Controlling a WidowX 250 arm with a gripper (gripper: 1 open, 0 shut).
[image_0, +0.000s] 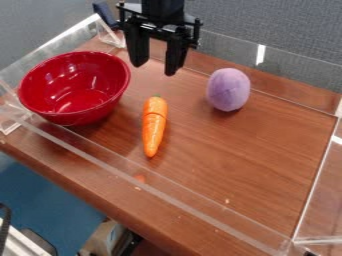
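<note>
My black gripper hangs at the top middle above the back of the table, its two fingers apart with nothing visible between them. A red bowl sits at the left. An orange toy carrot lies in the middle, pointing toward the front. A purple egg-shaped object, perhaps an eggplant, rests right of the gripper.
The wooden table has clear low walls along its edges. Its front and right portion is bare. A grey padded surface stands behind it.
</note>
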